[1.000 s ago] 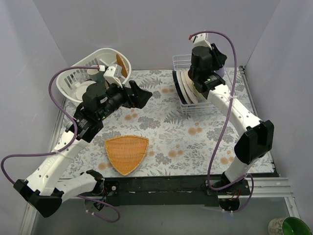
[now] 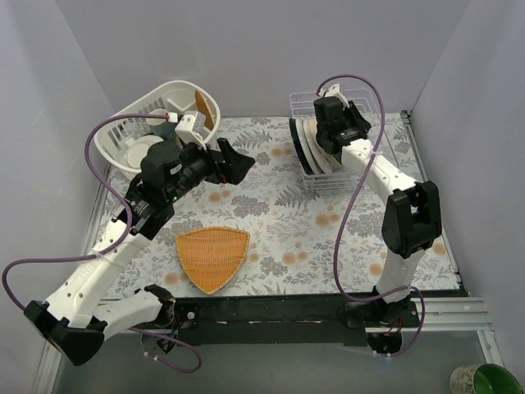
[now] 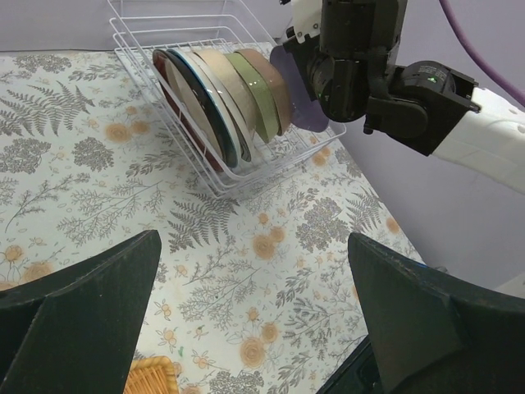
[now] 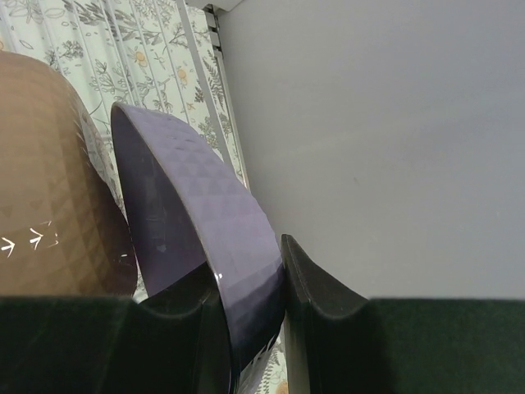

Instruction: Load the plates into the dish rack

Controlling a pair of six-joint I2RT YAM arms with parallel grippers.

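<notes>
A purple plate [image 4: 209, 193] is pinched at its rim by my right gripper, which is shut on it. In the left wrist view the purple plate [image 3: 299, 90] stands on edge in the white wire dish rack [image 3: 221, 187], at the right end of a row. Beside it lean a brown plate [image 3: 271, 86], a green plate [image 3: 256, 98], and several cream and dark ones. The right arm hides much of the rack in the top view. My left gripper [image 2: 238, 162] hangs over the table's left half, open and empty.
A white basket [image 2: 123, 111] at the back left holds dishes and a wooden board [image 2: 203, 109]. An empty wicker tray [image 2: 213, 258] lies at the front. The table's middle is clear. A green cup [image 2: 488, 381] sits at the bottom right corner.
My right arm has come down and slightly left into the rack with the purple plate. The left arm stays put.
</notes>
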